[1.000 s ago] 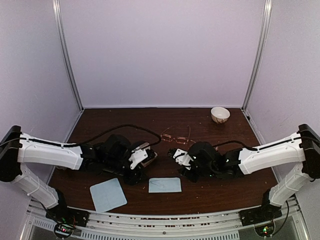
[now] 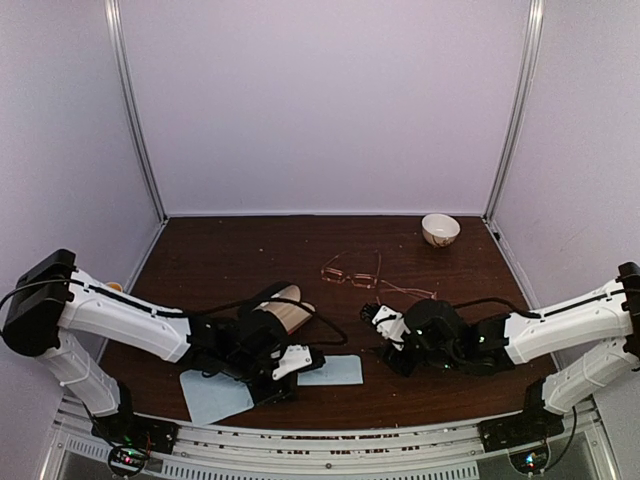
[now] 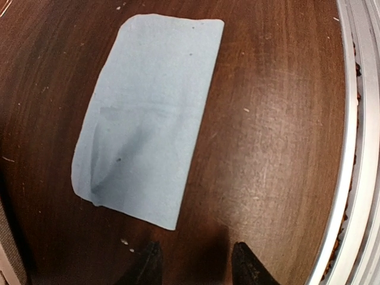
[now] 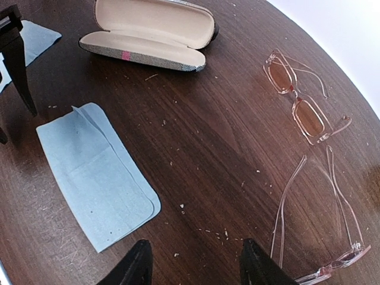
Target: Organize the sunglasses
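Tinted sunglasses [image 4: 309,119] and clear-framed glasses [image 4: 344,258] lie on the table in the right wrist view. An open case [image 4: 142,56] with cream lining lies left of them; in the top view it is partly behind my left arm. A folded light-blue cloth [image 3: 148,89] lies just ahead of my left gripper, whose fingers are apart over bare wood. My right gripper is open over bare table, left of the clear glasses.
A second blue cloth [image 2: 205,398] lies at the front left. A white bowl [image 2: 440,230] stands at the back right. The metal edge [image 3: 350,148] borders the front.
Over the last second my left gripper has moved toward the front edge beside the middle cloth. The right arm has shifted right and slightly toward the front.
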